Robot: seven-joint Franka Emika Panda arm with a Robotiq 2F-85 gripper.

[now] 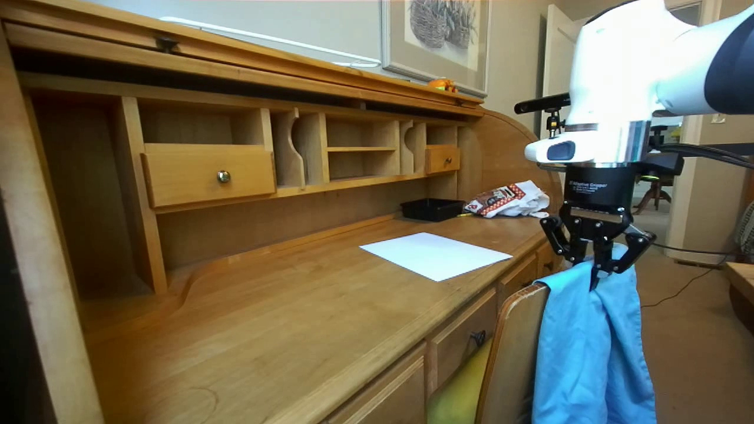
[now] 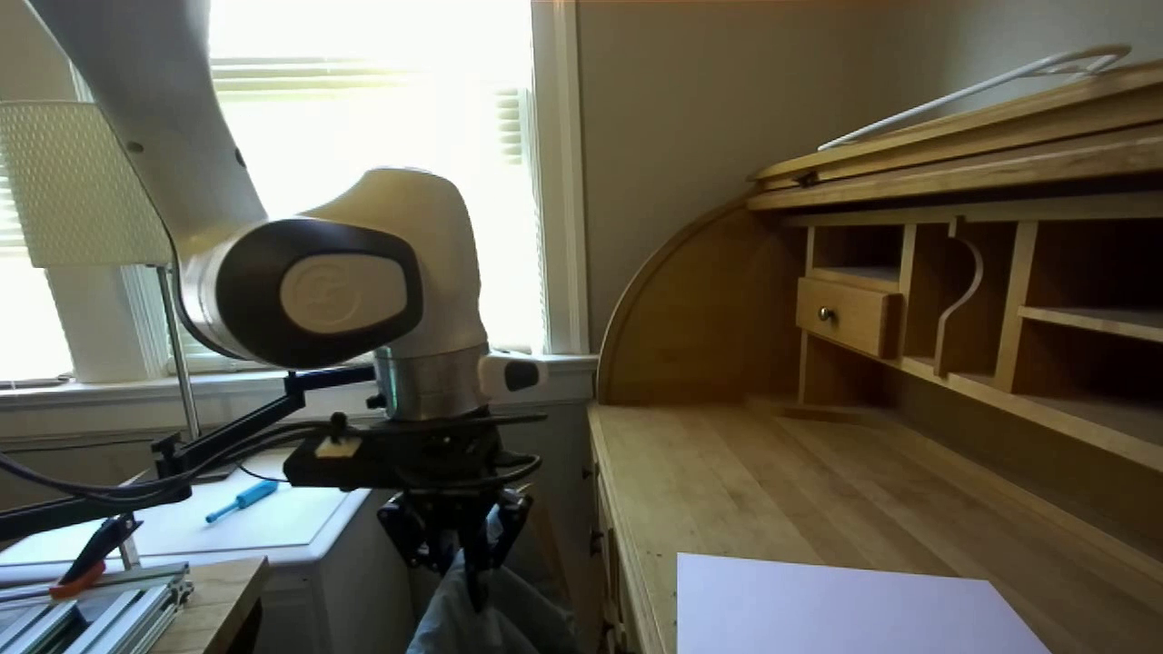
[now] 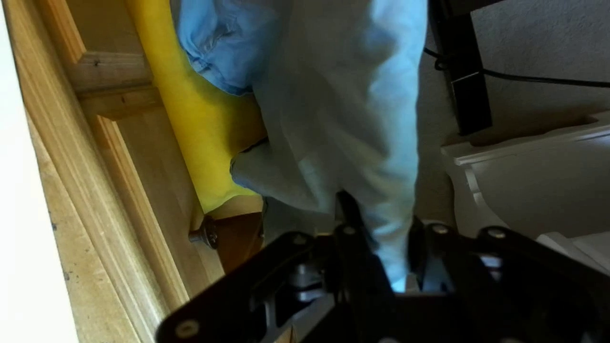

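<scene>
A light blue cloth [image 1: 590, 346] hangs over the top of the wooden chair back [image 1: 514, 339] beside the desk. My gripper [image 1: 595, 272] is shut on the upper part of that cloth, just right of the chair's top edge. Seen from the wrist, the cloth [image 3: 354, 114] runs up into the gap between the dark fingers, and a second fold lies over the yellow chair seat [image 3: 200, 126]. In exterior view 2 only the cloth's top [image 2: 480, 610] shows under the gripper [image 2: 466, 561]; the rest falls below the frame.
A white sheet [image 1: 436, 255] lies flat on the desk top [image 1: 283, 311]. Behind it are a black tray [image 1: 432, 209] and a crumpled bag [image 1: 510, 200]. A side table with a blue screwdriver [image 2: 244, 500] stands beyond the arm. Much of the desk is bare.
</scene>
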